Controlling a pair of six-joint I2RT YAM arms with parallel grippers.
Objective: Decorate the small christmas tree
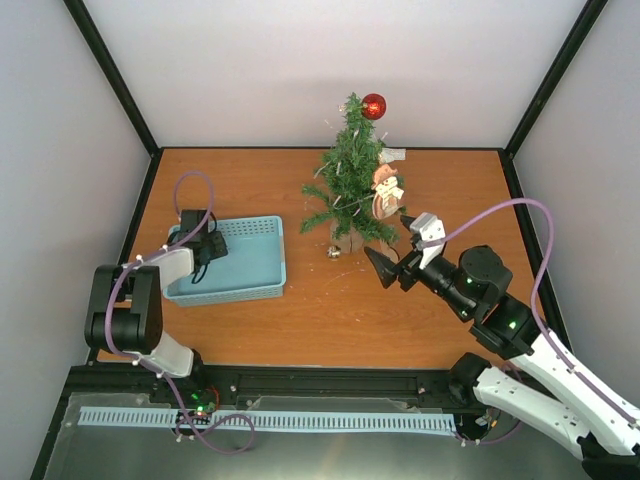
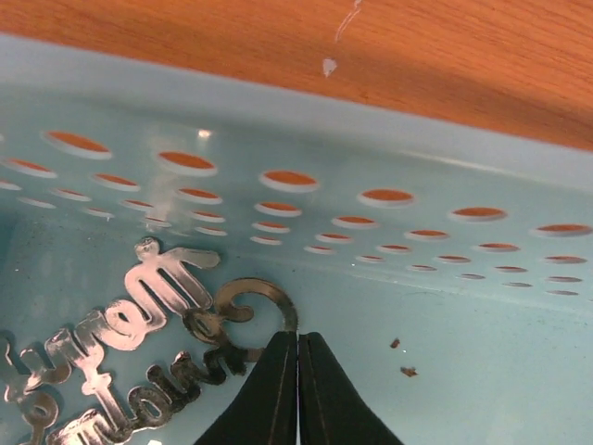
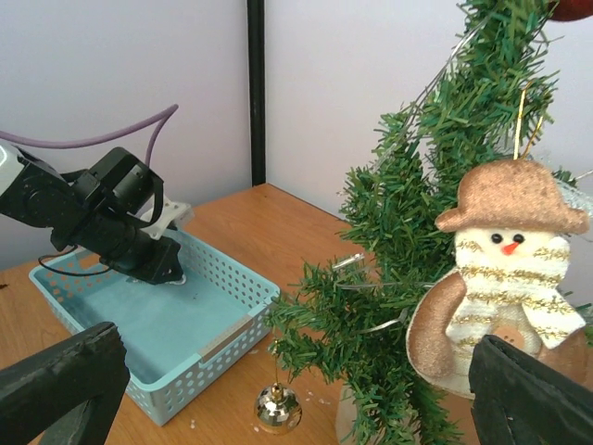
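Note:
The small tree stands at the back centre with a red ball near its top, a snowman ornament and a gold bell hanging low. My left gripper is shut inside the blue basket, fingertips beside silver metal letter ornaments, nothing visible between its fingers. My right gripper stands open just right of the tree, before the snowman, with nothing between its fingers.
The blue basket sits on the left of the wooden table. The front middle of the table is clear; dark frame posts and white walls bound the sides and back.

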